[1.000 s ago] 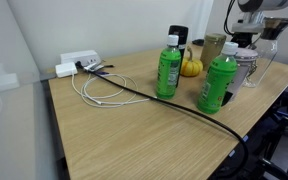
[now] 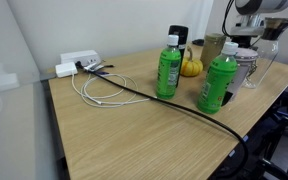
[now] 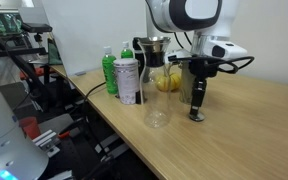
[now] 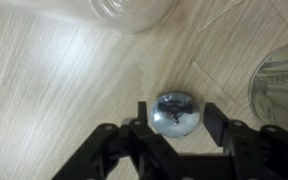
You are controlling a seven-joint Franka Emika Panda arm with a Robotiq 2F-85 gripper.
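A small shiny metal piece with a rounded top [image 4: 175, 115] is on the wooden table, below the fingertips of my gripper. The fingers stand apart, one black finger [image 4: 141, 112] on each side of the piece, with narrow gaps showing. In exterior view 2 the gripper [image 3: 196, 113] points down close to the tabletop, and the metal piece [image 3: 197, 128] shows at its tips. Exterior view 1 has the gripper far off at the top right, too small to read.
A clear glass vessel [image 3: 158, 105] stands close beside the gripper, and a tan canister [image 3: 187, 88] behind it. A white patterned can [image 3: 128, 82], a yellow pumpkin [image 3: 168, 79] and green bottles [image 3: 109, 70] crowd further left. The table's right side [image 3: 254, 130] is free.
At the far right of exterior view 1, the arm has shifted slightly, now sitting a bit lower. The table objects have stayed in place.
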